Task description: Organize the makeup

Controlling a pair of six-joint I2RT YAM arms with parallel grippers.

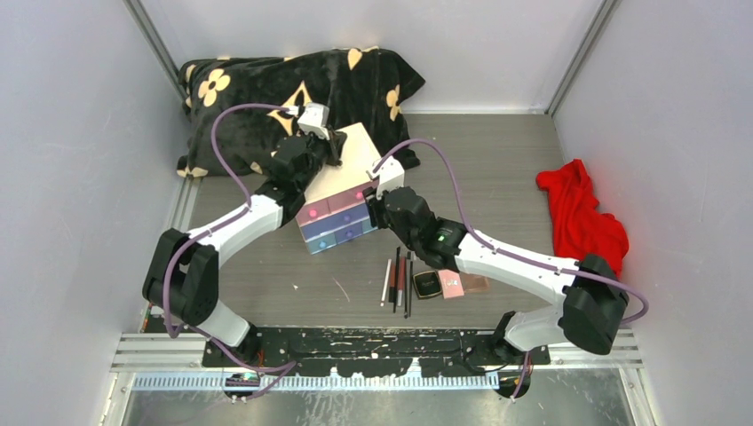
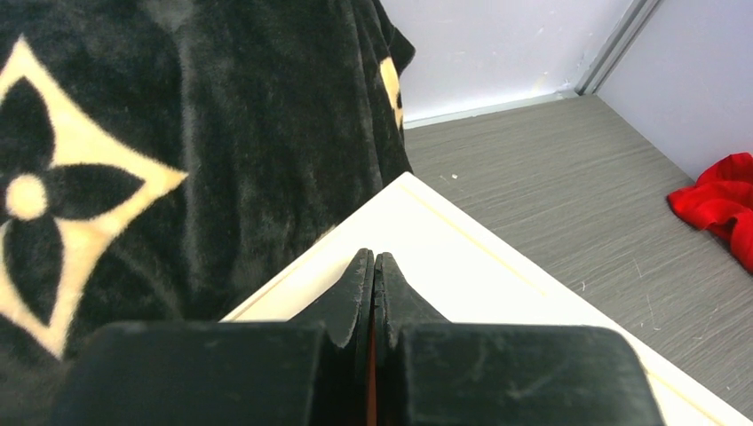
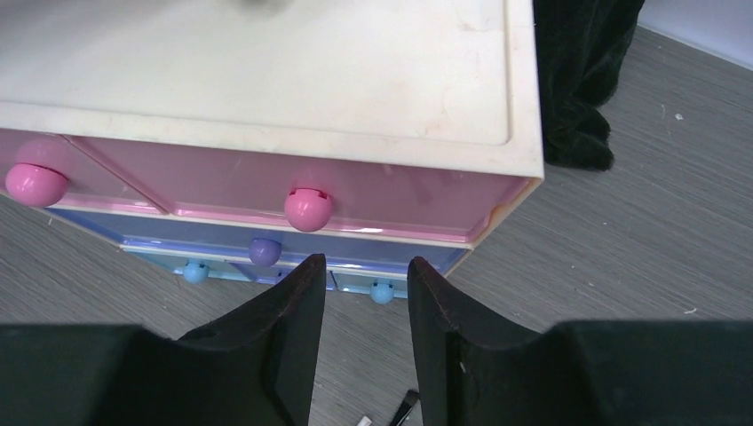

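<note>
A white-topped organizer (image 1: 342, 173) with pink, purple and blue drawers stands at centre back. My left gripper is shut over its top, nothing visible between the fingers. My right gripper is open and empty in front of the pink drawer knob (image 3: 307, 209); the drawers appear shut. In the top view, brushes (image 1: 397, 284), a dark compact (image 1: 427, 284), a pink compact (image 1: 450, 285) and a brownish palette (image 1: 476, 284) lie on the table in front of the organizer, near the right arm.
A patterned black cushion or blanket (image 1: 231, 115) lies behind the organizer. A red cloth (image 1: 582, 222) lies at the right. Bare table (image 1: 497, 169) shows at back right and front left. Walls surround the sides and back.
</note>
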